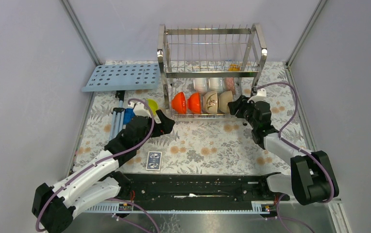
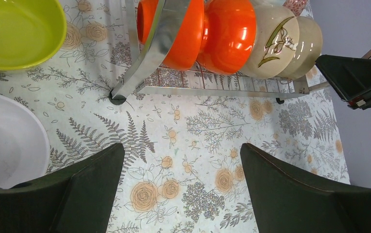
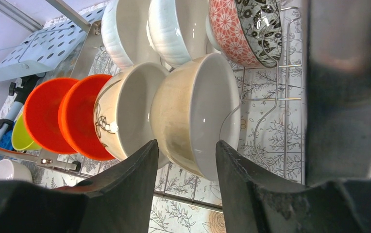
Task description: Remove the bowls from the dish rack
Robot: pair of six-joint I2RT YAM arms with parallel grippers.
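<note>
A metal dish rack (image 1: 208, 74) holds a row of bowls on edge along its lower front: two orange bowls (image 1: 178, 103), a cream bowl with a painted flower (image 2: 274, 42) and a plain beige bowl (image 3: 174, 116) at the right end. My right gripper is part open at that beige bowl; in the right wrist view its lower edge shows between the fingers, and contact is hard to judge. Behind stand two white bowls (image 3: 166, 31) and a red-patterned bowl (image 3: 232, 29). Left of the rack's front, my left gripper stands open and empty over the cloth.
To the left of the rack, a green bowl (image 2: 21, 31) and a white bowl (image 2: 8, 141) lie on the table. A blue perforated board (image 1: 121, 77) stands at back left. A patterned card (image 1: 154, 160) lies near the front. The central front cloth is clear.
</note>
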